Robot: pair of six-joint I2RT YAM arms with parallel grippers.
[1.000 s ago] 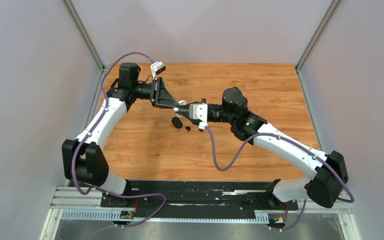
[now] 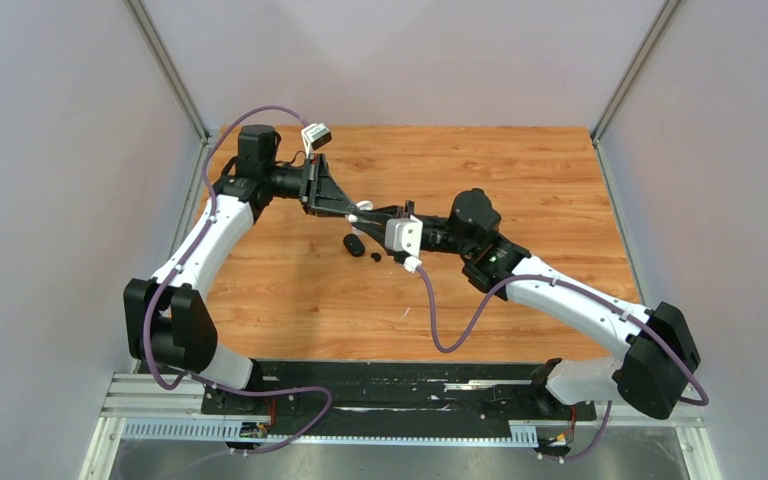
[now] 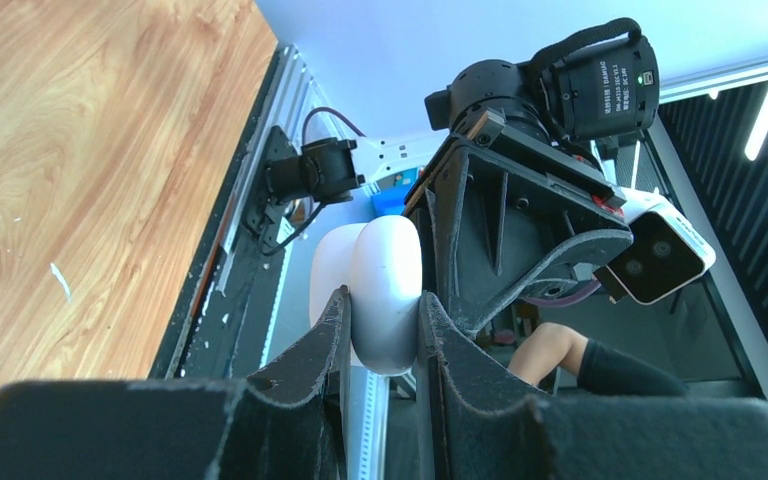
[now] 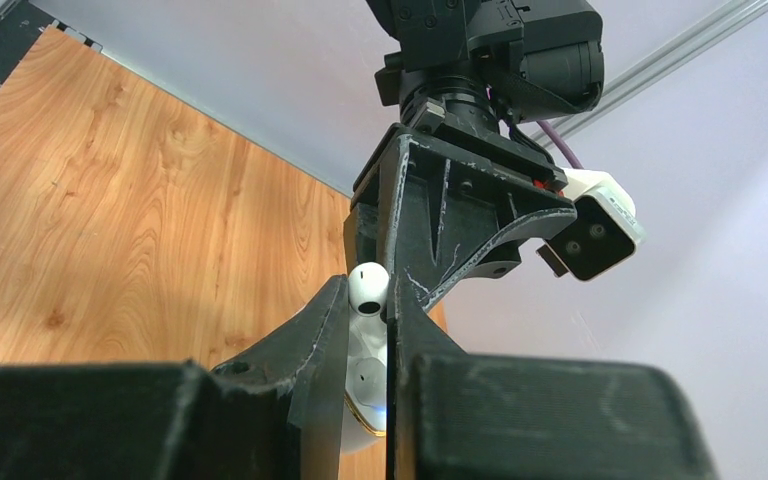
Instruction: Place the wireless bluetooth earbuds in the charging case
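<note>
The white charging case (image 3: pixel 386 300) is pinched by my left gripper, held above the table; the top view shows its raised white lid (image 2: pixel 364 205). In the right wrist view, a white earbud (image 4: pixel 368 285) with a dark oval spot sits at the fingertips of my right gripper, which is shut on it. Behind and below that earbud, part of the case with a gold rim (image 4: pixel 366 420) shows between the fingers. The earbud is close to the case; whether they touch is hidden. The case's slots are mostly covered by my right fingers.
On the table below lie a black oval object (image 2: pixel 354 245) and a small black piece (image 2: pixel 376 257). Both arms meet near the table's middle, with the grippers nearly touching. The wooden surface (image 2: pixel 520 165) is otherwise largely clear at the back and right.
My right gripper has shifted slightly right and toward the front edge, now covering a small dark piece on the table. The left arm has stayed still with the case.
</note>
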